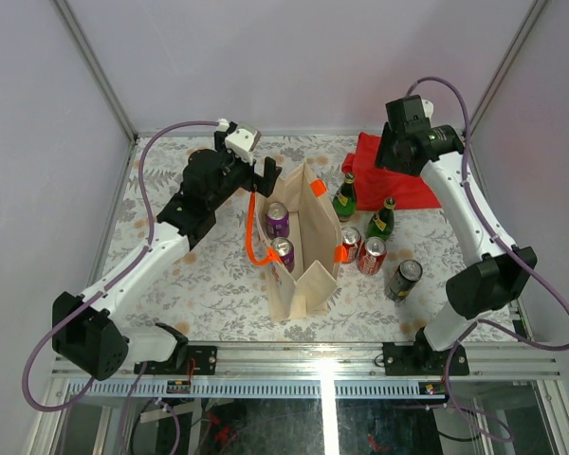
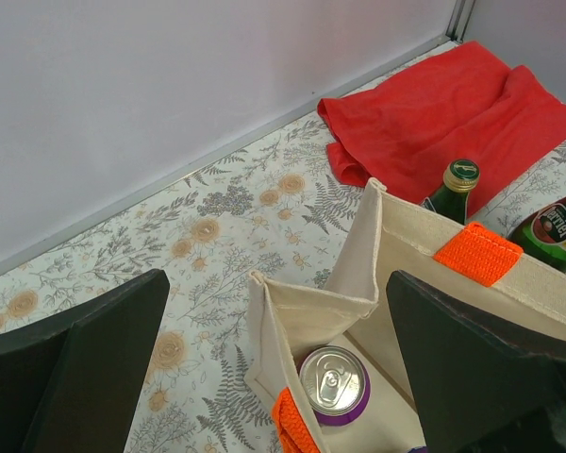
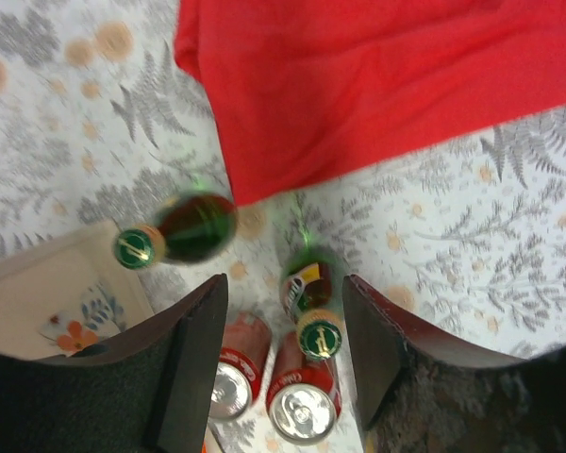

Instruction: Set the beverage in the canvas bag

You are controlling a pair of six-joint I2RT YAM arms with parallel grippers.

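Note:
The canvas bag [image 1: 312, 227] stands open in the middle of the table, two purple cans [image 1: 278, 220] inside along its left side. My left gripper is open over the bag's back left corner, one purple can [image 2: 334, 385] visible between and below its fingers. To the right of the bag are two green bottles [image 1: 344, 198], two red cans [image 1: 371, 255] and a dark can [image 1: 403, 281]. High above them my right gripper is open and empty. In the right wrist view a green bottle [image 3: 311, 294] shows below and between its fingers.
A red cloth [image 1: 389, 174] lies behind the bottles at the back right. Orange handles [image 1: 256, 248] hang at the bag's sides. Patterned tabletop [image 1: 171, 303] is clear to the left of the bag.

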